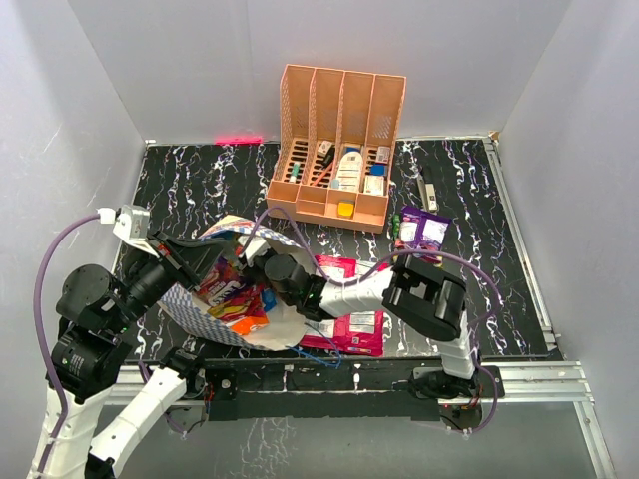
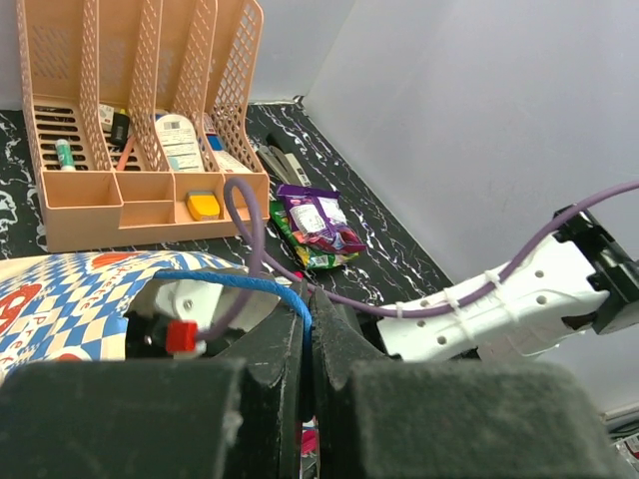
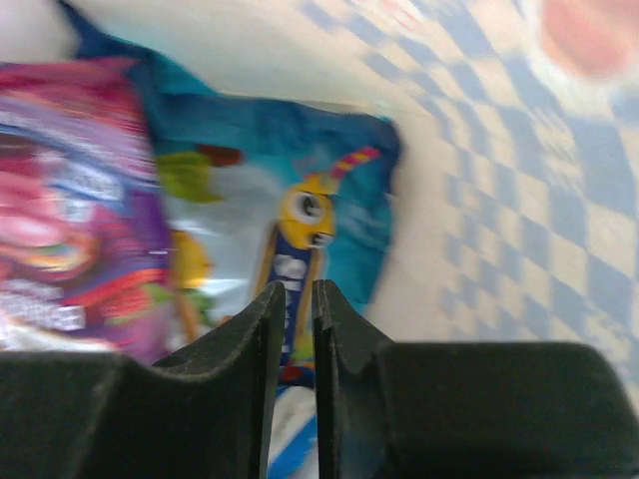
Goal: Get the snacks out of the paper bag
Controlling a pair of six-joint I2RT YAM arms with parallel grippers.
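Observation:
The checkered paper bag (image 1: 195,319) lies open at the centre-left, holding colourful snack packets (image 1: 230,299). In the right wrist view a teal packet (image 3: 280,180) and a red-purple packet (image 3: 70,220) lie inside, blurred. My right gripper is inside the bag over the teal packet, its fingertips close together; whether it grips anything is unclear. My left gripper (image 1: 198,264) hangs over the bag's left part, shut, with a blue cord between its fingers.
An orange organiser (image 1: 329,210) stands at the back. Purple and green packets (image 1: 429,230) lie to the right, and red packs (image 1: 354,334) lie under the right arm. The far right of the table is clear.

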